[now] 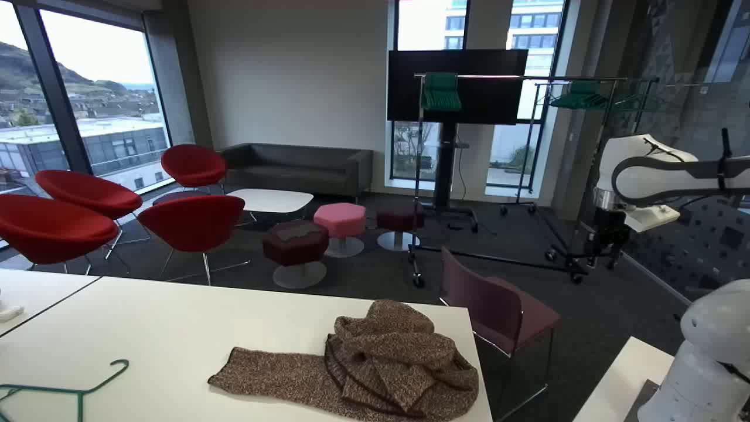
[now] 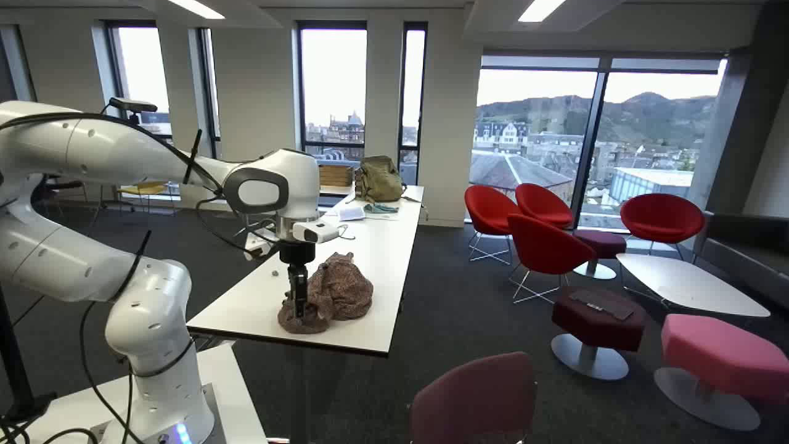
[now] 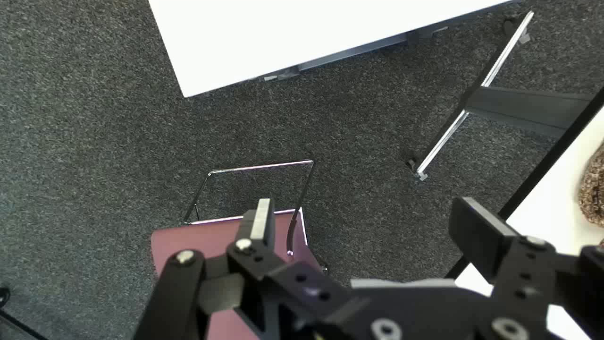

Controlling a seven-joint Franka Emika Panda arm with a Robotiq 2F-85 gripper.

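My gripper stands open, nothing between its widely parted fingers, above the dark floor and a maroon chair. A brown speckled knit garment (image 1: pixel 404 355) lies bunched on the white table (image 1: pixel 176 316) near its end, one sleeve stretched to the left. Only a sliver of the garment (image 3: pixel 593 190) shows at the right edge of the wrist view. In exterior view 2 the gripper (image 2: pixel 298 303) overlaps part of the garment (image 2: pixel 344 288), yet in exterior view 1 the gripper (image 1: pixel 604 257) is well clear of it. A green hanger (image 1: pixel 78 391) rests at the table's left, partly out of frame.
The maroon chair (image 3: pixel 192 243) stands off the table's end. A rail with green hangers (image 1: pixel 441 91) is behind it. Another white tabletop (image 3: pixel 255 34) fills the top of the wrist view. Farther down the long table sits an olive backpack (image 2: pixel 378 180). Bare tabletop lies left of the garment.
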